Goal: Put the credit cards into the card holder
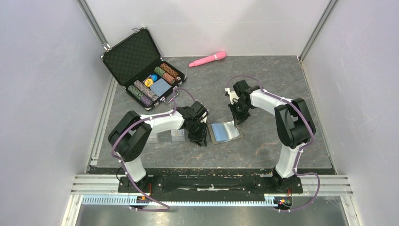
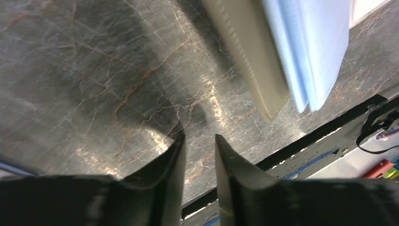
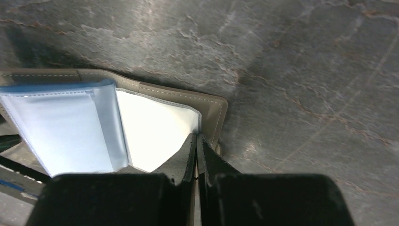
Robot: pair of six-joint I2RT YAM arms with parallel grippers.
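The card holder (image 1: 219,133) lies opened between my two grippers, its blue leaf and white leaf showing over a grey-brown cover. In the right wrist view, the free corner of the white leaf (image 3: 153,129) runs into the tips of my right gripper, which is shut on that thin edge. My left gripper is partly open just left of the holder, with only bare table visible between its fingers. The blue leaf (image 2: 324,42) stands out from the cover in the left wrist view. Pale card-like pieces (image 1: 178,135) lie left of my left gripper.
An open black case (image 1: 133,53) with poker chips and a blue card deck (image 1: 160,87) stands at the back left. A pink microphone-shaped object (image 1: 207,59) lies at the back. The table's front right and back right are clear.
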